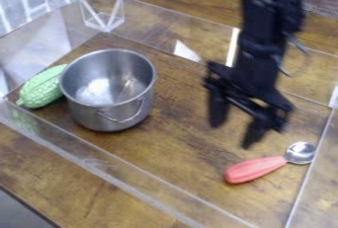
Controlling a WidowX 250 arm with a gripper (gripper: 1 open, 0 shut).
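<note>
My black gripper (242, 111) hangs blurred over the right middle of the wooden board, above and behind a spoon (256, 168) with a red handle and steel bowl. Its fingers look spread apart, with nothing visible between them. A steel pot (106, 91) with a wire handle stands at the left. A green bitter melon (43, 84) lies left of the pot, partly behind it.
Clear low walls surround the work area (158, 178) on the sides. The middle of the board between pot and spoon is bare. A grey surface with a white brick pattern (46, 0) is at the back left.
</note>
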